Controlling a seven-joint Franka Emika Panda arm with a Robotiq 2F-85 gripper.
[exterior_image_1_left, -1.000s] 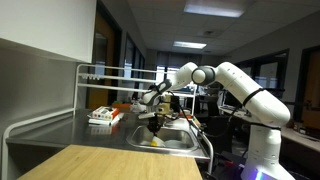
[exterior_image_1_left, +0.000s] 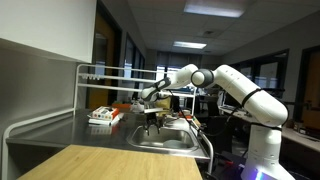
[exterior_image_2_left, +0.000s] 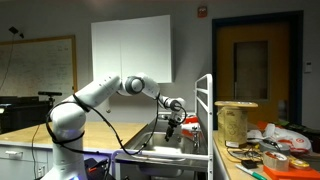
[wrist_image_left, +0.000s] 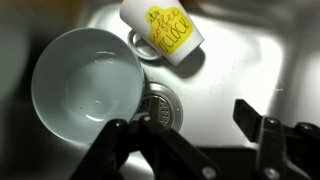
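My gripper stands open over a metal sink (wrist_image_left: 215, 75), nothing showing between its fingers. In the wrist view a white bowl (wrist_image_left: 85, 85) lies to the left, partly beside the dark left finger. A white mug (wrist_image_left: 165, 28) with yellow print rests on its side at the top, cut off by the frame edge. The drain (wrist_image_left: 160, 105) shows between bowl and left finger. From outside, the gripper (exterior_image_1_left: 151, 124) hangs above the sink basin (exterior_image_1_left: 165, 138); the second exterior view shows it (exterior_image_2_left: 170, 129) there too. Bowl and mug are hidden in both.
A wooden counter (exterior_image_1_left: 110, 162) lies bare in front of the sink. A white rack (exterior_image_1_left: 104, 116) stands behind on the left. To the right in the second exterior view are a tan canister (exterior_image_2_left: 232, 126) and cluttered items with a red lid (exterior_image_2_left: 276, 160).
The gripper and wrist have shifted slightly up and left. A small yellowish patch seen beneath the gripper about a second ago no longer shows there.
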